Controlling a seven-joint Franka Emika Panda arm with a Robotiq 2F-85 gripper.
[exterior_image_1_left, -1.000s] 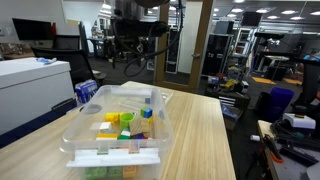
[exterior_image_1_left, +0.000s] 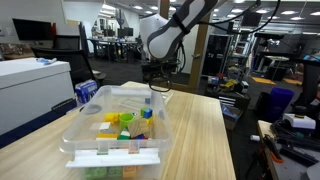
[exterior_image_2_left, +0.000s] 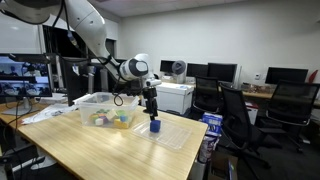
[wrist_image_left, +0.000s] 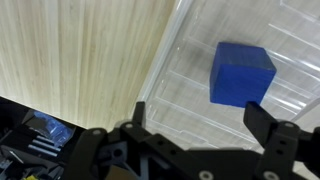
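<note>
A blue block (wrist_image_left: 240, 75) rests on a clear, ribbed plastic lid (wrist_image_left: 185, 125), toward the right of the wrist view. In exterior view 2 the same block (exterior_image_2_left: 155, 126) lies on the clear lid (exterior_image_2_left: 178, 136) at the table's far side. My gripper is open above the lid, its black fingers (wrist_image_left: 125, 140) spread apart with nothing between them. The block sits ahead of the gap, nearer the right finger. From the side, my gripper (exterior_image_2_left: 150, 110) appears just above the block; the exact height is hard to tell.
A clear bin (exterior_image_1_left: 75, 125) holding several colourful blocks stands beside the lid. A blue-and-white package (exterior_image_1_left: 86, 91) is behind it. Bare wooden table (exterior_image_1_left: 200, 135) extends along the bin's other side. Office chairs (exterior_image_2_left: 255, 115) stand beyond the table.
In exterior view 1 the arm has come down and shifted right, toward the table beyond the bin. The bin and its contents look unchanged.
</note>
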